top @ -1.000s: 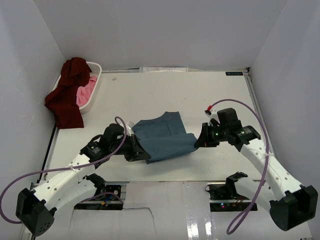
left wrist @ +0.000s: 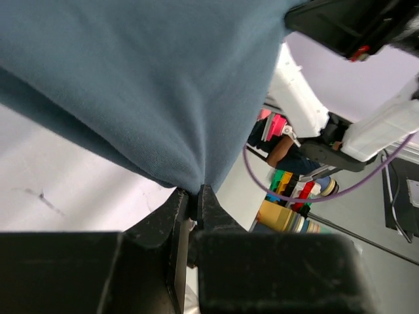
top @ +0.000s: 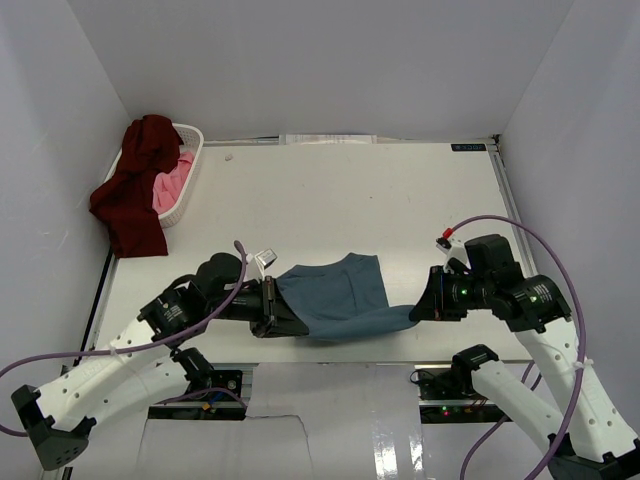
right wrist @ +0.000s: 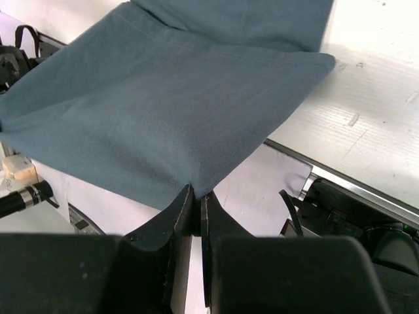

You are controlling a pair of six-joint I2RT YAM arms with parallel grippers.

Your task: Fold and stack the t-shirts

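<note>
A blue-grey t-shirt (top: 335, 295) lies partly on the table near its front edge, its near part lifted and stretched between my two grippers. On the left, my left gripper (top: 303, 328) is shut on one corner; in the left wrist view the cloth (left wrist: 183, 124) runs into the closed fingertips. My right gripper (top: 415, 314) is shut on the opposite corner, and in the right wrist view the fabric (right wrist: 177, 124) bunches between its tips. A flat part of the shirt (right wrist: 262, 23) rests on the table behind the raised fold.
At the back left stands a white basket (top: 190, 180) with a pink cloth (top: 172, 185) inside and a dark red garment (top: 140, 190) draped over its side. The white table (top: 330, 200) is clear at the back and right. Its front edge runs just below the shirt.
Over the last second, both grippers have moved toward the table's front edge, and the shirt slid with them.
</note>
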